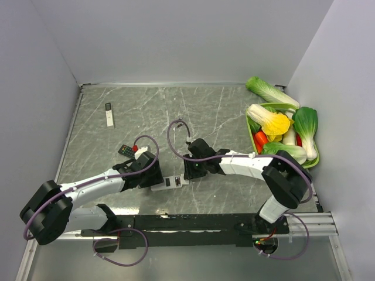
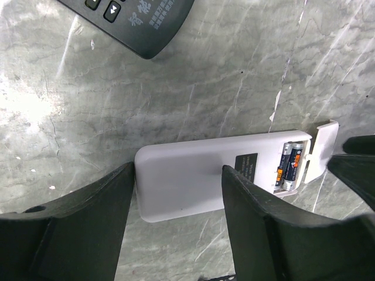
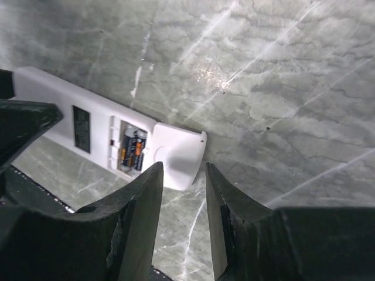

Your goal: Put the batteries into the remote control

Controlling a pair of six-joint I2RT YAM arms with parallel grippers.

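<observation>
The white remote control [image 2: 187,167] lies back up on the table, with two dark, orange-marked batteries [image 2: 290,167] side by side in its compartment. In the right wrist view the same batteries [image 3: 133,149] show beside the white battery cover [image 3: 179,153], which sits off the compartment at the remote's end. My left gripper is over the far end of the remote, its fingers apart; contact cannot be told. My right gripper stands part open at the cover, whose lower edge shows between the fingertips.
A black remote [image 1: 126,151] lies just behind the left gripper, and another white-and-black remote [image 1: 109,115] is at the back left. A green basket [image 1: 313,159] of vegetables stands at the right. The table's back middle is clear.
</observation>
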